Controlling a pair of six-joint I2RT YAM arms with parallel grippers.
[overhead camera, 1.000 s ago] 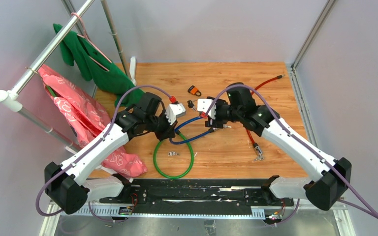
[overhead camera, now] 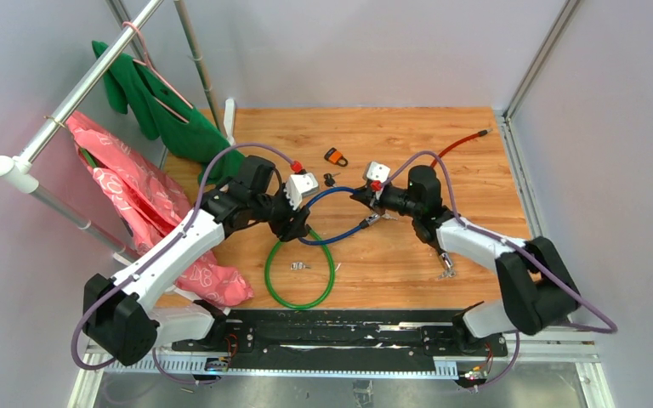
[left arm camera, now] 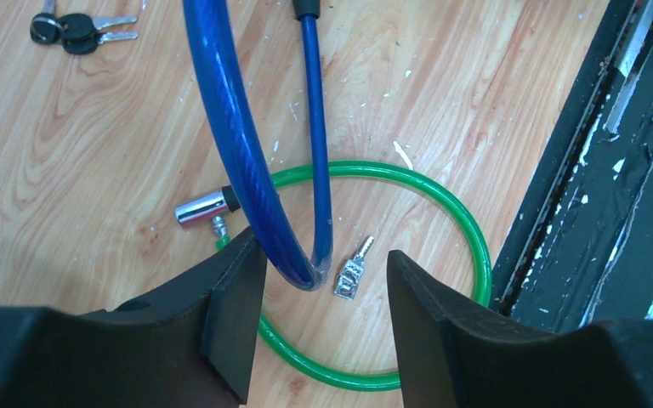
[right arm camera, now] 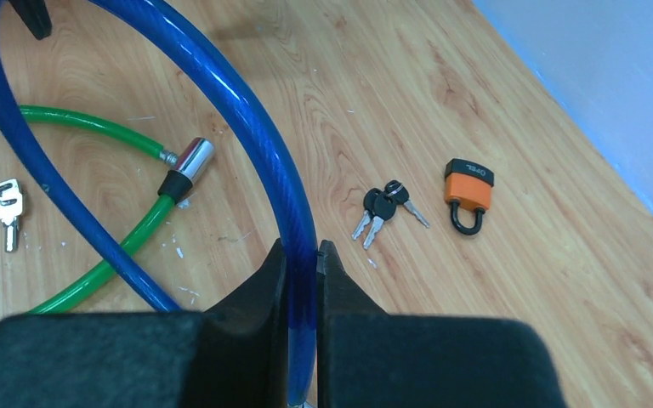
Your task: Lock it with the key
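A blue cable lock (overhead camera: 327,241) runs between my arms in a loop. My right gripper is shut on the blue cable, which rises from its fingers and arches over. My left gripper stands open, the lower bend of the blue cable hanging between its fingers, near the left one. The blue lock's metal body with a key (overhead camera: 372,219) shows in the top view below my right gripper. Loose black-headed keys (right arm camera: 379,208) lie beside an orange padlock (right arm camera: 468,187). A small silver key (left arm camera: 349,272) lies inside the green cable's loop.
The green cable lock (overhead camera: 268,280) lies under my left gripper. A red cable lock (overhead camera: 463,140) lies at the right, partly behind the right arm. A garment rack with green and pink cloths (overhead camera: 157,221) fills the left side. The board's back middle is fairly clear.
My right arm has bent and shifted right and back, with the blue cable's upper part drawn up and across in its gripper. The left arm is nearly unmoved.
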